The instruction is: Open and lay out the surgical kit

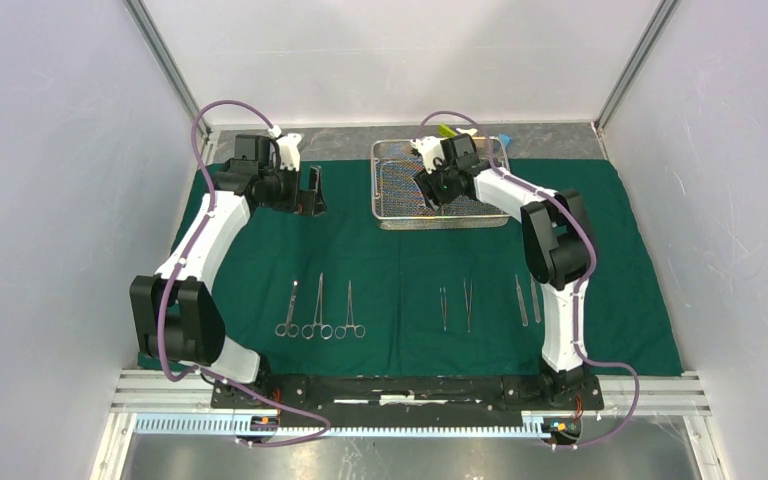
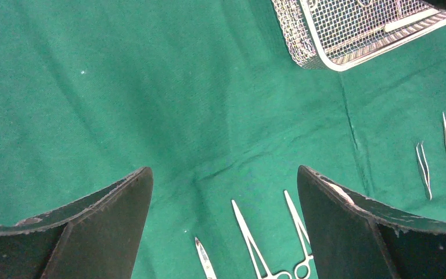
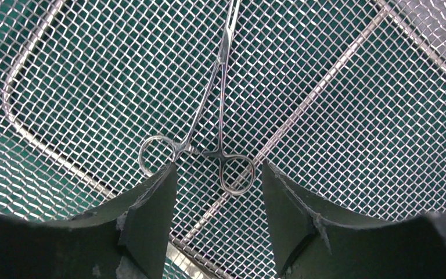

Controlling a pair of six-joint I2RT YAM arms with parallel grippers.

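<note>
A metal forceps with two ring handles (image 3: 222, 110) lies in the wire mesh tray (image 1: 373, 185) at the back centre. Above those rings, my right gripper stands open with nothing held between its fingers. Over the green cloth left of the tray, my left gripper is open and empty. Laid out on the cloth are ring-handled instruments (image 1: 318, 318) at front left, tweezers (image 1: 468, 305) in the front middle and slim straight handles (image 1: 521, 302) farther right, beside the right arm.
The green cloth (image 1: 350, 245) is bare between the tray and the front row. A grey strip (image 1: 340, 139) runs along the back wall, with small yellow-green and blue items (image 1: 504, 140) behind the tray. Walls bound both sides.
</note>
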